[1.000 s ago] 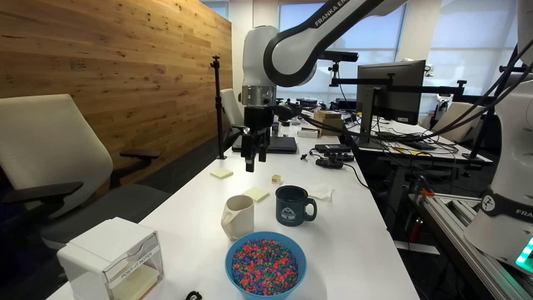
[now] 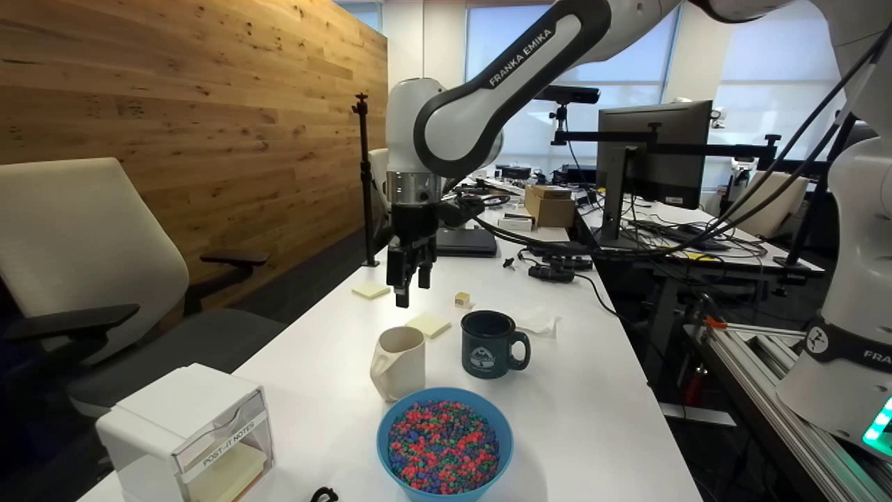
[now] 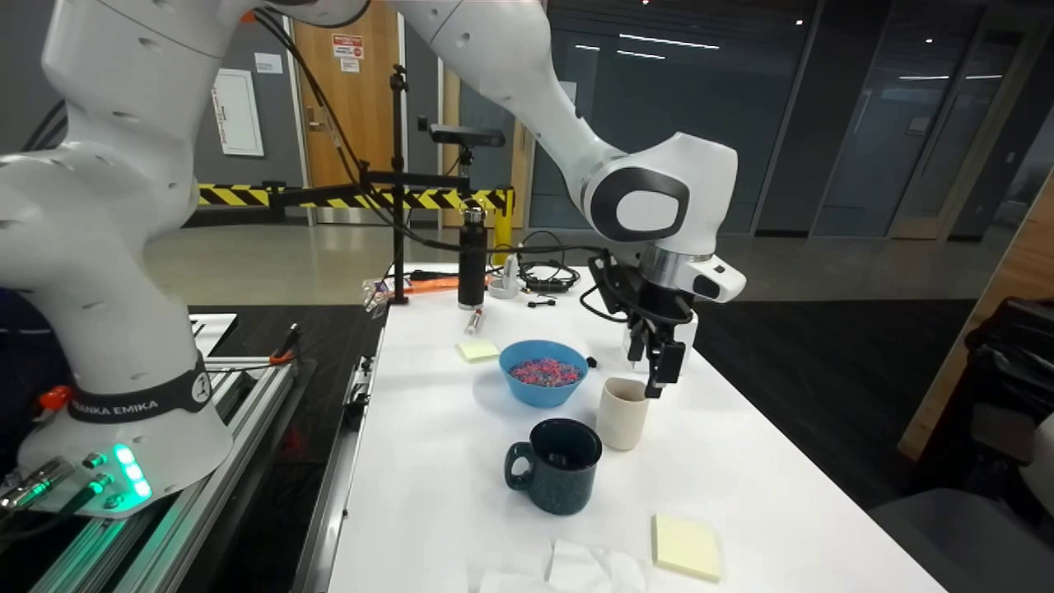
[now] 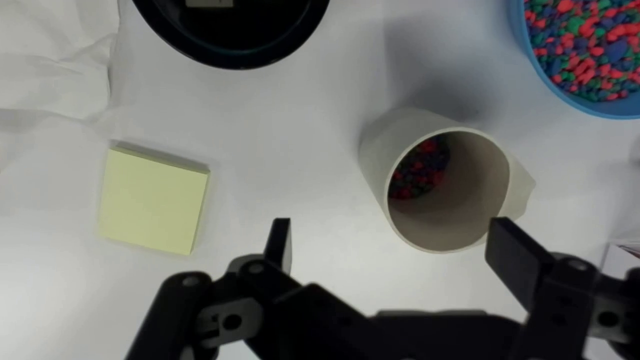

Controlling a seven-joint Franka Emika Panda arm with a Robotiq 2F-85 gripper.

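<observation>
My gripper is open and hangs above the table, with nothing between its fingers. In the wrist view a cream pitcher (image 4: pixel 375 153) stands upright ahead of the gap, nearer the right finger (image 4: pixel 519 258); red, blue and green pebbles lie at its bottom. A blue bowl (image 2: pixel 385 456) full of such pebbles sits close beside the pitcher in exterior view 1. The dark green mug (image 2: pixel 483 355) stands on the pitcher's other side, its handle turned away from it. In exterior view 2 my gripper hangs above the pitcher (image 3: pixel 620 420) and to its right.
Yellow sticky-note pads (image 4: pixel 153 201) and crumpled white tissue (image 4: pixel 54 66) lie near the mug. A white Post-it dispenser (image 2: pixel 184 418) stands by the table's edge, and a small yellow cube (image 2: pixel 462 300) sits behind the mug. White tabletop right of the bowl is clear.
My gripper has come lower and shifted left in exterior view 1, towards the pitcher. Pitcher, mug and bowl stand where they were.
</observation>
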